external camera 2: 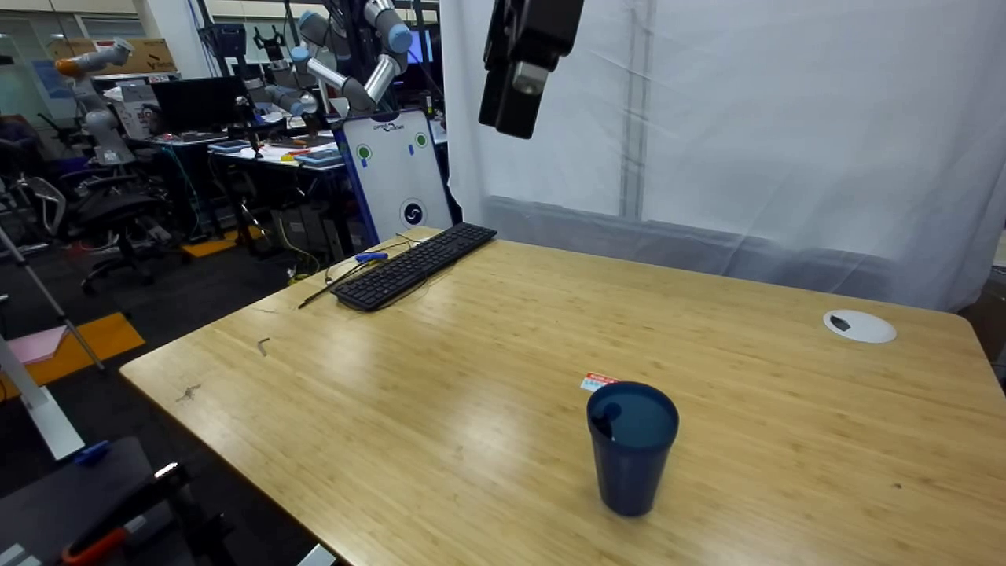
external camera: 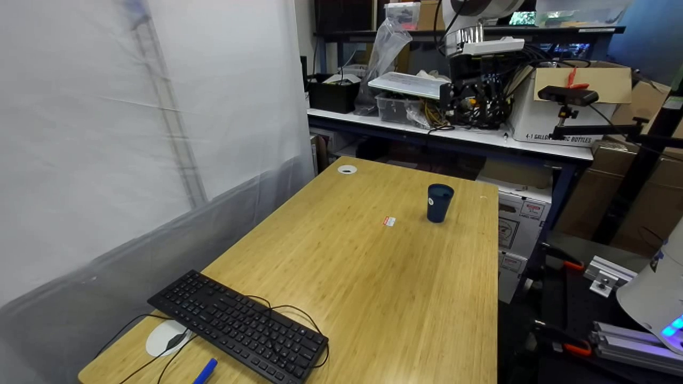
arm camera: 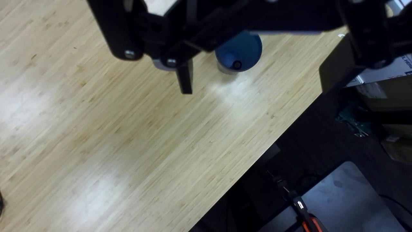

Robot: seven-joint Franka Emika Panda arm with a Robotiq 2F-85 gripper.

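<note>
A dark blue cup [external camera: 439, 204] stands upright on the wooden table, towards its far right corner in exterior view 1. In exterior view 2 the cup [external camera 2: 631, 448] is at the near side, with a dark spot inside. High above the table, my gripper is open and holds nothing. The wrist view shows the cup [arm camera: 240, 54] beyond the gap between the fingers, its upper part hidden by the gripper body. One black finger [external camera 2: 514, 97] hangs at the top of exterior view 2, well clear of the cup.
A black keyboard [external camera: 240, 324] with loose cable and a blue-handled tool [external camera: 205, 371] lie at the opposite end. A small red-and-white label [external camera: 389, 221] is near the cup. Between cup and keyboard the tabletop [external camera: 378, 288] is mostly bare. A white curtain [external camera 2: 802, 123] borders one long side.
</note>
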